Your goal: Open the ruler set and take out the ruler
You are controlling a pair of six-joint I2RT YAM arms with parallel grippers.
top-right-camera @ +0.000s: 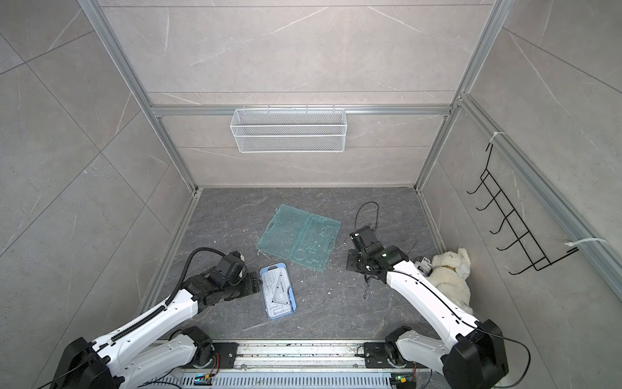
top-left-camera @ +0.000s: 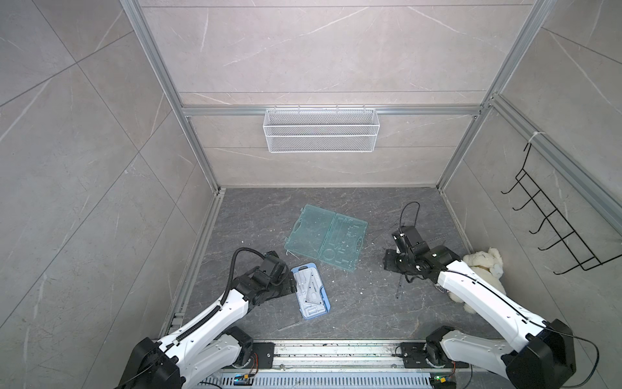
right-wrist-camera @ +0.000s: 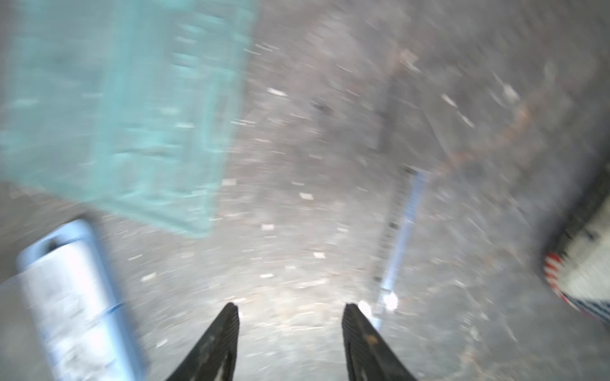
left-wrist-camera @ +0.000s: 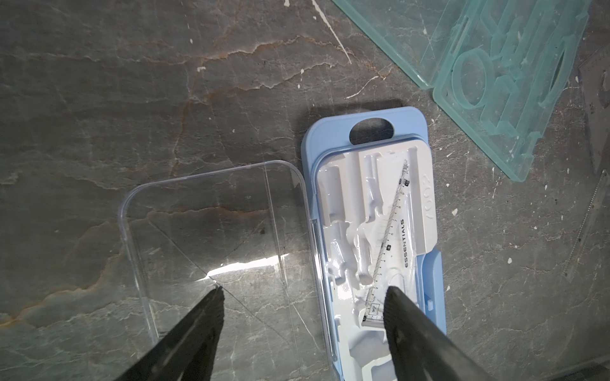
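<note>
An open ruler set (left-wrist-camera: 349,184) with white inner tray and blue case lies left of centre; its clear lid (left-wrist-camera: 209,254) is folded out leftward. A clear ruler (left-wrist-camera: 387,247) lies diagonally on the tray. My left gripper hovers over the set, fingers apart, nothing between them. My right gripper is open and empty above the floor on the right, where a slim strip (right-wrist-camera: 397,241), apparently another ruler, lies; this wrist view is blurred.
An open teal case (top-left-camera: 326,236) lies behind the set. A plush toy (top-right-camera: 450,278) and a patterned object sit by the right wall. A wire basket (top-left-camera: 320,129) hangs on the back wall, a black hook rack on the right.
</note>
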